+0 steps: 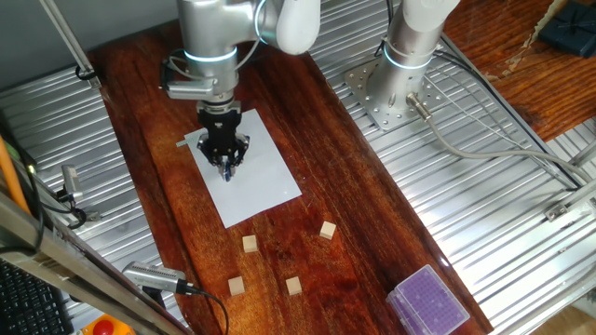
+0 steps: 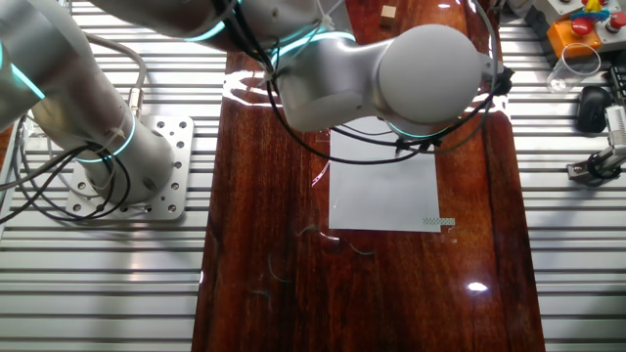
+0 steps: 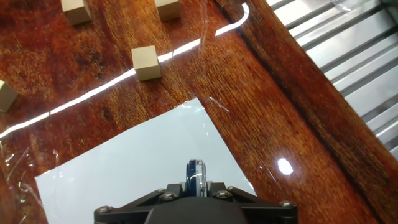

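Observation:
A slim blue-and-silver object (image 3: 196, 177) stands between the fingertips of my gripper in the wrist view. The fingers look shut on it; what it is cannot be made out. Beneath lies a blank white sheet of paper (image 1: 251, 177), and from above the gripper (image 1: 226, 167) hangs over its left half. Whether the object's tip touches the paper is not clear. The second exterior view shows part of the paper (image 2: 383, 196), but the arm hides the gripper there.
Several small wooden cubes, one of them a cube (image 1: 250, 244) close to the paper's near edge, lie on the dark wooden board (image 1: 354, 270). A purple box (image 1: 428, 302) sits at the near right. A camera (image 1: 156, 276) stands at the left edge. Bare board lies right of the paper.

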